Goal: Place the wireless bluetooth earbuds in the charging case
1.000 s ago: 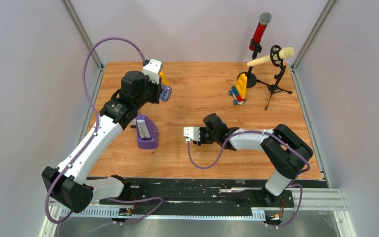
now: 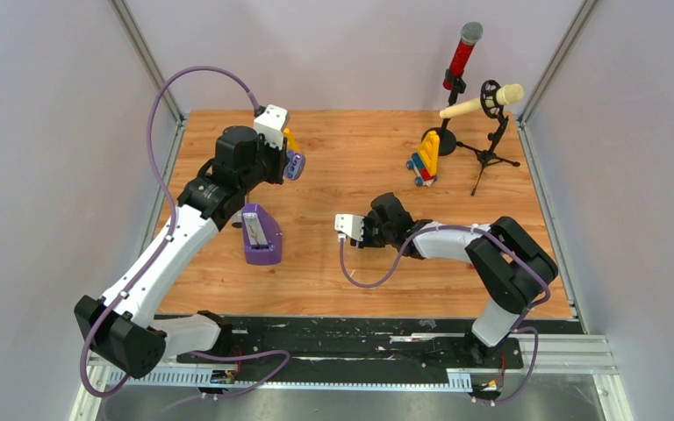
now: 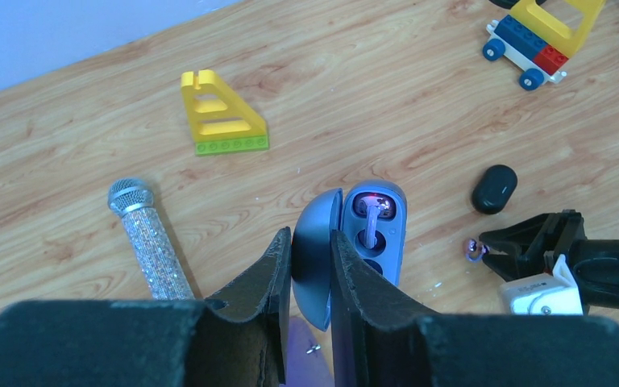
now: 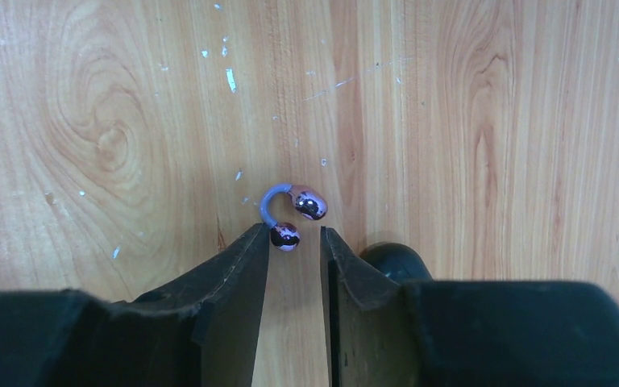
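An open purple-blue charging case point(image 3: 385, 238) is held off the table, its lid point(image 3: 316, 250) between the fingers of my left gripper. One earbud point(image 3: 373, 211) lies in the case, around its upper slot; how well it is seated I cannot tell. In the top view the case point(image 2: 294, 165) shows at the left arm's end. The other earbud point(image 4: 268, 200), a curved purple clip with shiny ends, rests on the table. My right gripper is open over it, one dark end showing between the fingertips; whether they touch is unclear.
A black oval object point(image 4: 396, 262) lies close to the right gripper's finger. Near the left arm are a purple stand point(image 2: 261, 235), a glittery microphone point(image 3: 153, 246) and a yellow-green block piece point(image 3: 222, 117). A toy cart point(image 2: 424, 162) and tripods point(image 2: 489, 145) stand at back right.
In the top view my right gripper has shifted slightly to the right and toward the back of the table. The left arm and the case have stayed still.
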